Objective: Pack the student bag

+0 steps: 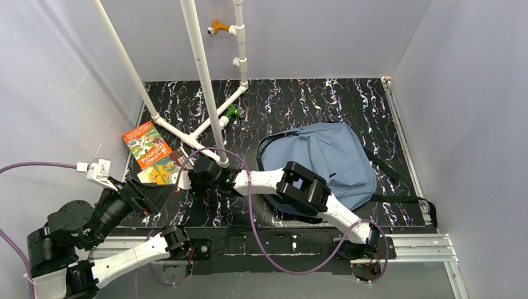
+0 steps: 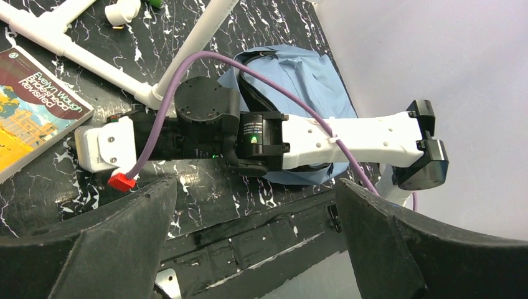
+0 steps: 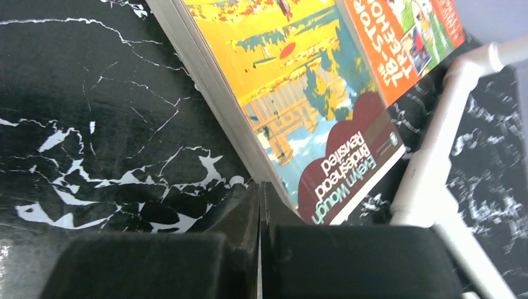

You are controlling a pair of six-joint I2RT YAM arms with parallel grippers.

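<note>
The yellow-and-brown book (image 3: 311, 93) lies flat on the dark marbled table, its long edge beside an orange-and-green book (image 3: 398, 47). My right gripper is shut with nothing between its fingers. Its tips overlap the book's near long edge in the right wrist view; whether they touch it I cannot tell. The blue bag (image 1: 330, 159) rests on the right side of the table, partly covered by my right arm. My left gripper stands open and empty, left of the right arm and near the books in the top view.
White pipes (image 1: 202, 81) rise over the books' far side, with a pipe base (image 1: 177, 132) close behind them. A green valve (image 1: 233, 112) sits on the base. The bag's black strap (image 1: 398, 199) trails right. Table behind the bag is clear.
</note>
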